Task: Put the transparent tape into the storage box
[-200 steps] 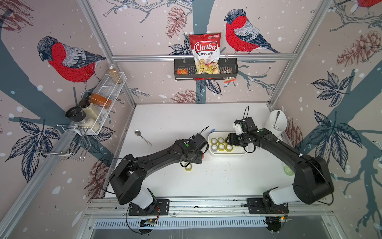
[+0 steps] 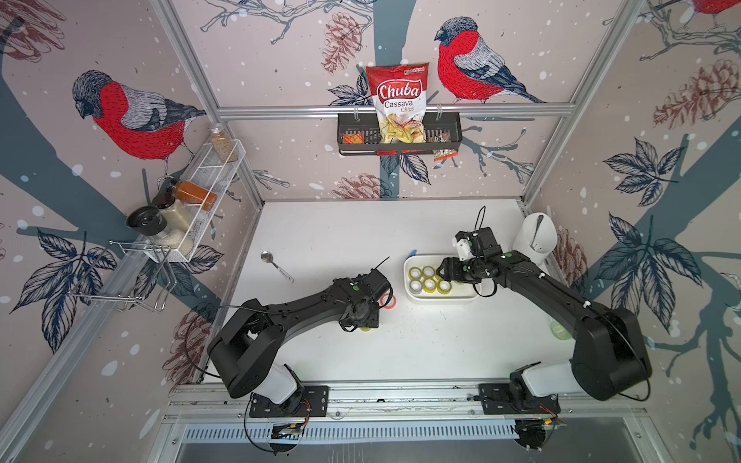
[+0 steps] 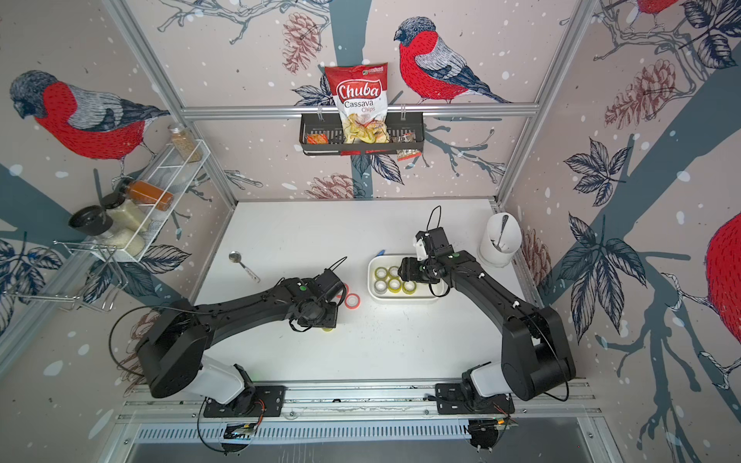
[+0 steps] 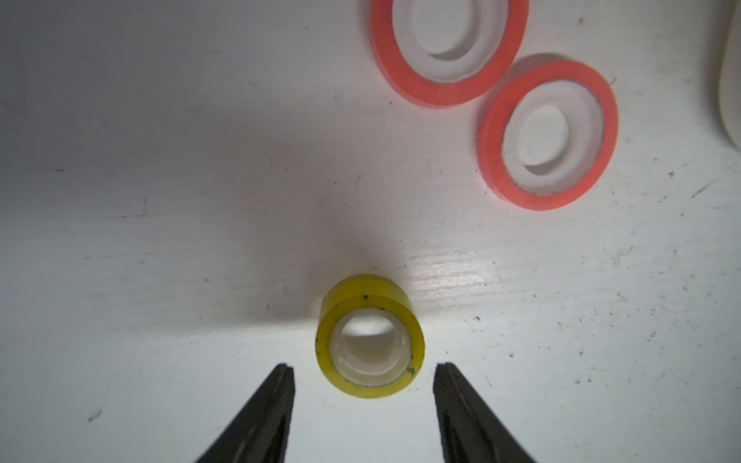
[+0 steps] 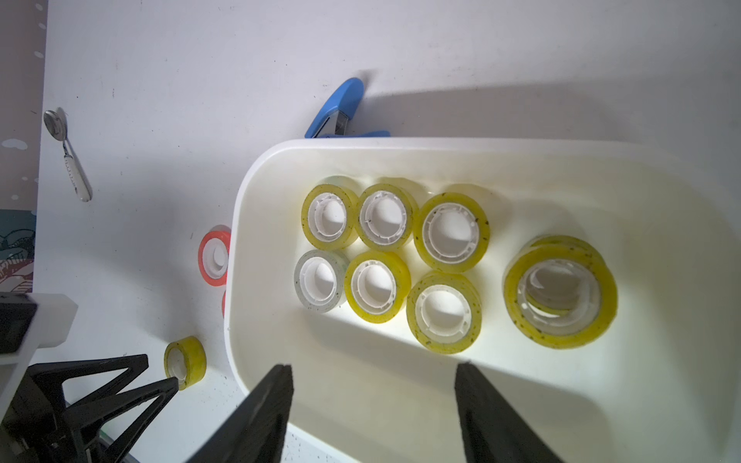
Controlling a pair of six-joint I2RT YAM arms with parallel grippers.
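A yellow transparent tape roll (image 4: 369,383) lies on the table just beyond the fingertips of my left gripper, which is open around empty space. The white storage box (image 5: 362,420) holds several yellow rolls (image 5: 451,247) and a clear one (image 5: 315,305). My right gripper is open over the box, nothing between its fingers. In both top views the left gripper largely hides the lone yellow roll.
Two red tape rolls (image 4: 544,196) lie between the lone roll and the box. A blue stapler (image 5: 339,100) sits behind the box, a spoon (image 2: 271,262) on the left of the table. The front right holds a green object, partly hidden by the right arm.
My left gripper has moved left and toward the front, over the lone yellow roll, uncovering more of the red rolls. The right arm is nearly still.
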